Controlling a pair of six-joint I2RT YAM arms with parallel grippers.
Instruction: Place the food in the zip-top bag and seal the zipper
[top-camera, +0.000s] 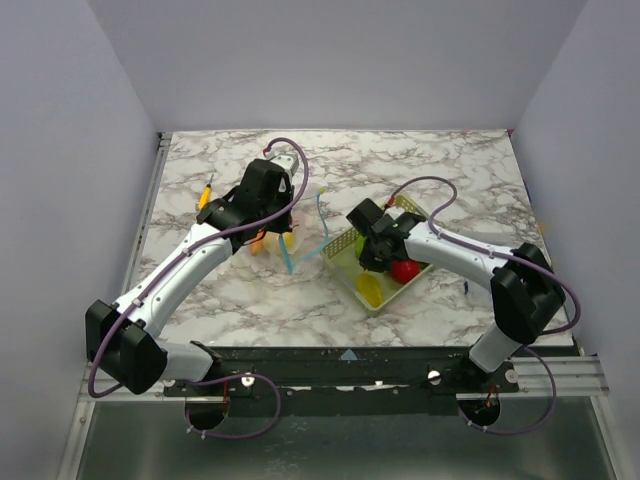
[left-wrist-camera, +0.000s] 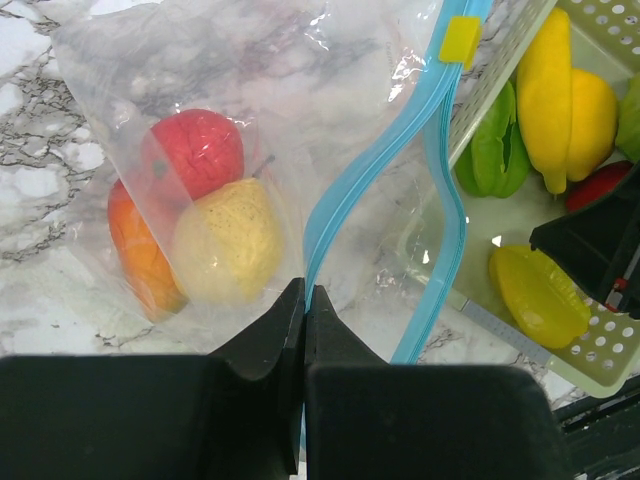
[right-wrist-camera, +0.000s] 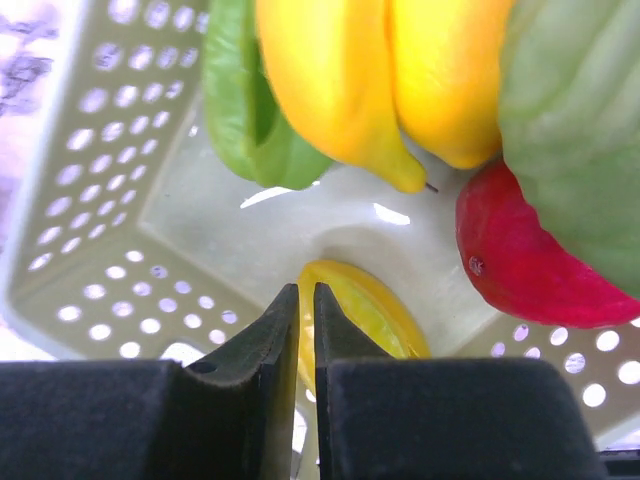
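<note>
My left gripper is shut on the blue zip edge of the clear bag (left-wrist-camera: 375, 165), whose mouth gapes open with a yellow slider (left-wrist-camera: 460, 42) at its far end. Through the plastic show a red piece (left-wrist-camera: 203, 155), an orange one (left-wrist-camera: 145, 250) and a pale yellow one (left-wrist-camera: 228, 243). My right gripper is over the green basket (top-camera: 338, 243), its fingers only a narrow gap apart. A yellow star fruit (right-wrist-camera: 365, 300) appears through and beside that gap.
The basket also holds a green pepper (left-wrist-camera: 493, 145), elongated yellow food (left-wrist-camera: 545, 95), a rounder yellow piece (left-wrist-camera: 592, 125) and a red piece (right-wrist-camera: 535, 260). An orange-yellow tool (top-camera: 205, 195) lies at the table's left. The marble table is clear in front.
</note>
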